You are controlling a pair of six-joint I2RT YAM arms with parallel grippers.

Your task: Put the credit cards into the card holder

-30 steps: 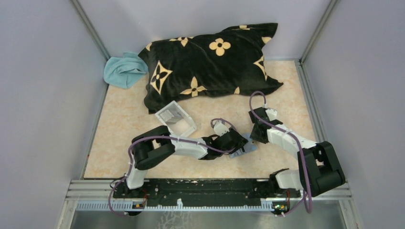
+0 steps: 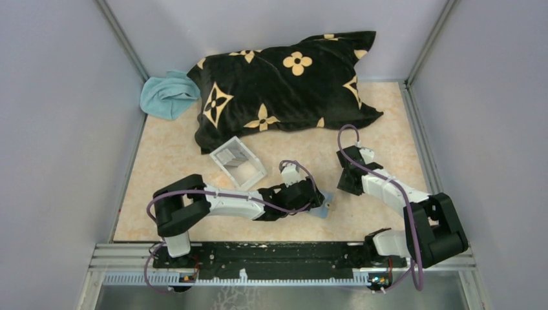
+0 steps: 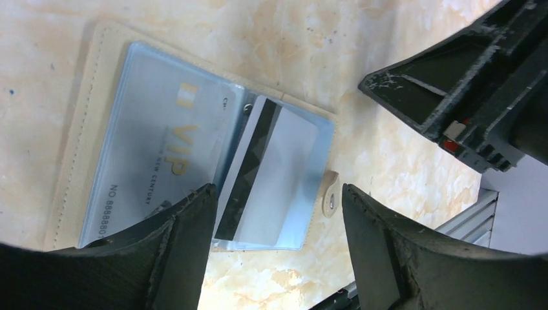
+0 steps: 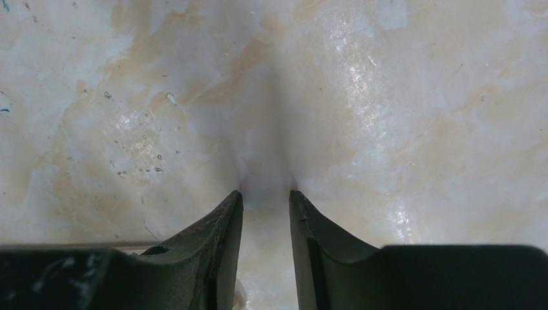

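Note:
The card holder (image 3: 161,142), pale blue with a stitched border, lies on the table, partly under the left arm in the top view. A white card (image 3: 278,174) with a black stripe sits on its right section, beside a clear left pocket marked VIP. My left gripper is open over the holder, its fingers at the near part of that card. My right gripper is low over bare table, part open with nothing between its fingers, to the right of the holder.
A white box (image 2: 249,171) stands left of centre. A dark patterned cushion (image 2: 284,90) and a teal cloth (image 2: 168,97) lie at the back. The table between cushion and grippers is clear except for the white box.
The left arm has moved to the left, and the card holder has shifted left with it, away from the right gripper. The right arm is nearly still.

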